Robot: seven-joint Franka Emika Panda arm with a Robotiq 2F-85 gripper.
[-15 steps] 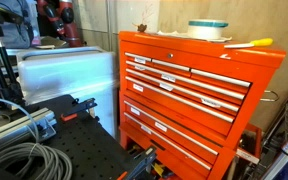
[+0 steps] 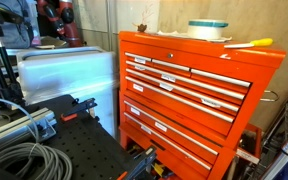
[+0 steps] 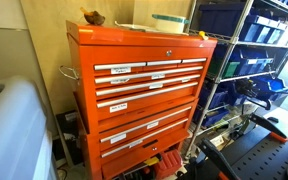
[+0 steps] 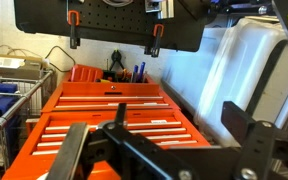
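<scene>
A red tool chest [image 2: 189, 85] with several labelled drawers stands beyond the black table. It also appears in exterior view 2 as the chest [image 3: 144, 100], and its drawer fronts look shut there. In the wrist view, my gripper has its dark fingers spread wide at the lower edge, and I see nothing held between them. The drawer fronts [image 4: 119, 105] show in the background past the fingers. Exterior view 1 catches part of the dark arm [image 2: 59, 20] at upper left; its fingertips are hard to make out there.
A round teal-rimmed container [image 2: 207, 28] and a yellow-handled tool [image 2: 248, 44] rest on the chest. The black table [image 2: 79, 140] carries a coiled grey cable [image 2: 29, 160] and clamps along its edge. Wire shelves with blue bins [image 3: 229, 55] stand beside the chest.
</scene>
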